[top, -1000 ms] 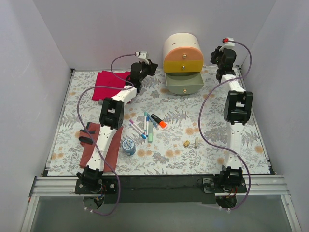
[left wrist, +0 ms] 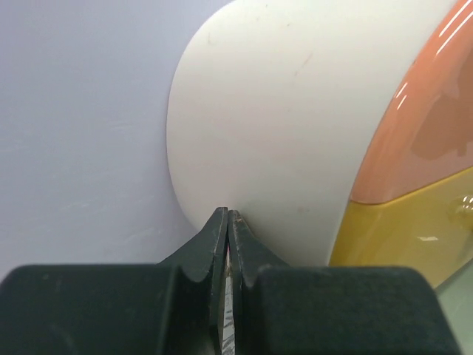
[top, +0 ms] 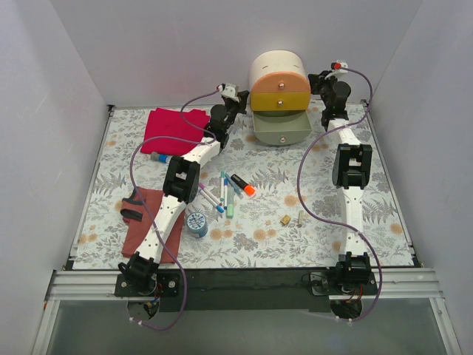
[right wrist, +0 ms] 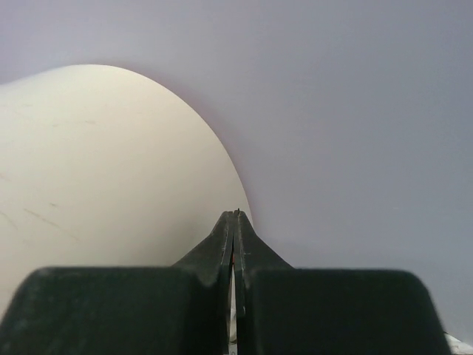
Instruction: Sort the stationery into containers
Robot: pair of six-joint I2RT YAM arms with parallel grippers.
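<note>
At the back of the table stands a rounded drawer cabinet (top: 275, 66) with a white shell. Its orange drawer (top: 281, 83) and yellow drawer (top: 281, 101) look closed; the grey-green bottom drawer (top: 283, 138) is pulled out, empty inside. My left gripper is shut beside the cabinet's left side; my right gripper is shut by the right side. Whether either touches the shell I cannot tell. Mid-table lie several pens (top: 212, 197), a green marker (top: 230, 203) and a black-and-orange item (top: 242, 185). Farther forward are a yellow block (top: 285, 220) and a small pin-like piece (top: 300, 218).
A blue-grey round tin (top: 197, 224) stands front left. Red cloth (top: 159, 126) lies back left, with a blue cylinder (top: 159, 157) at its edge. A brownish-red pouch (top: 142, 222) lies farther forward. Table space right of centre is mostly clear.
Both grippers have moved inward toward the cabinet, the left one rightward and the right one leftward. The cabinet and the stationery have stayed in place.
</note>
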